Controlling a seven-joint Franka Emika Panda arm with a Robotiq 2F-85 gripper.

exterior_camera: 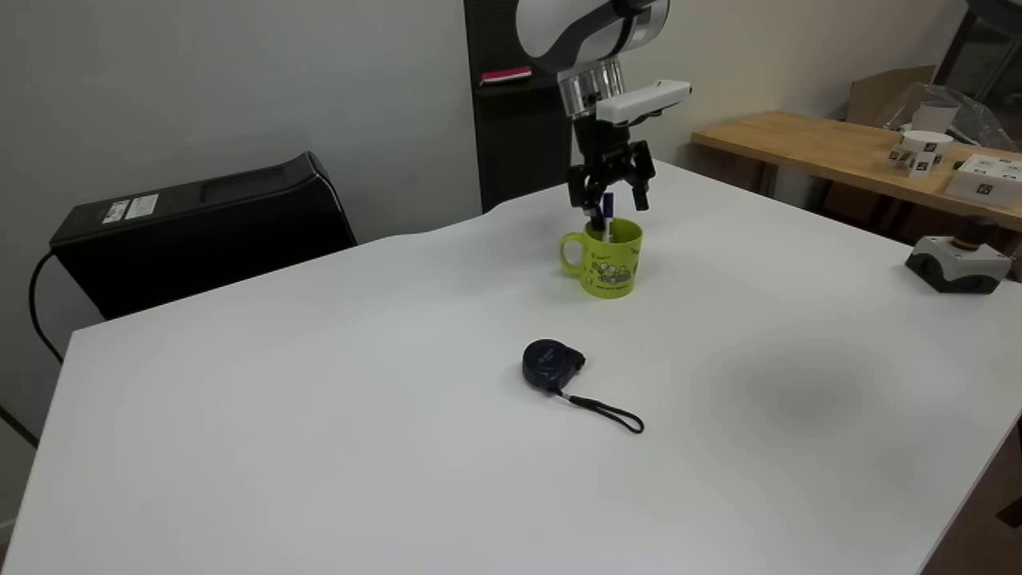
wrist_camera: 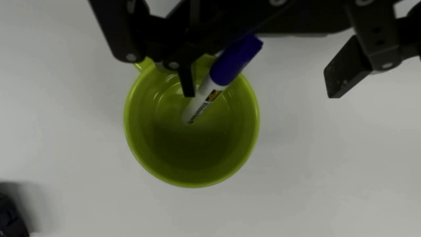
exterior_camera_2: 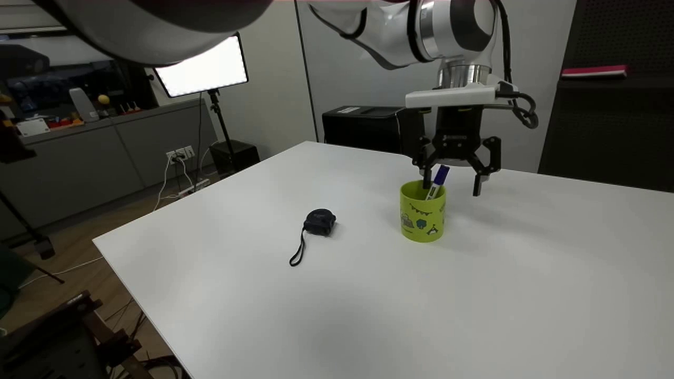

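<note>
A lime-green mug (exterior_camera: pixel 610 265) with printed drawings stands upright on the white table. Leaning inside it is a white marker (wrist_camera: pixel 203 98) whose blue cap (exterior_camera_2: pixel 440 175) sticks out above the rim. My gripper (exterior_camera_2: pixel 452 183) is over the mug, fingers wide apart. In the wrist view, one finger (wrist_camera: pixel 188 83) reaches over the mug's opening, close beside the marker, while the other finger (wrist_camera: pixel 342 73) is out past the rim above bare table. The marker lies in the gap between them, far nearer the first finger; whether it touches that finger I cannot tell.
A dark tape measure (exterior_camera: pixel 548 365) with a wrist strap lies in front of the mug. A grey and black button box (exterior_camera: pixel 959 260) sits at the table's right side. Wide stretches of the white table (exterior_camera_2: pixel 265 316) are bare.
</note>
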